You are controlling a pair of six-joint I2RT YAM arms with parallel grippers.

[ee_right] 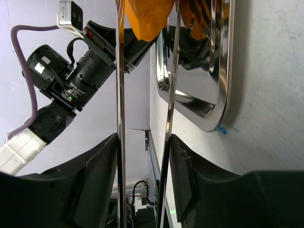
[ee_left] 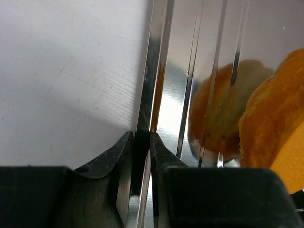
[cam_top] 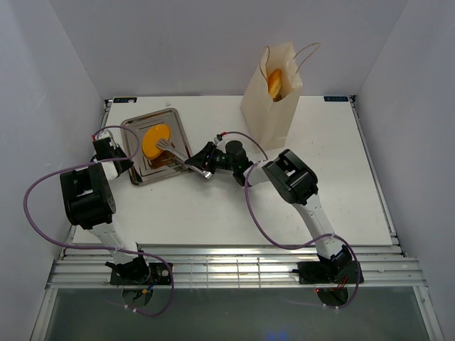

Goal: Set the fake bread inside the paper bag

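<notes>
An orange bread piece is over the metal tray, mirrored in its floor. My right gripper is part open on a pair of metal tongs, one arm against each finger. In the right wrist view the bread shows between the tongs' arms. Their tips are out of that view, so I cannot tell whether they grip it. On the tray's left rim, my left gripper is shut. The upright paper bag holds another bread piece near its open top.
The bag's two handles stand up at the back. Right of the bag and along the front, the white table is clear. A purple cable runs beside the right arm.
</notes>
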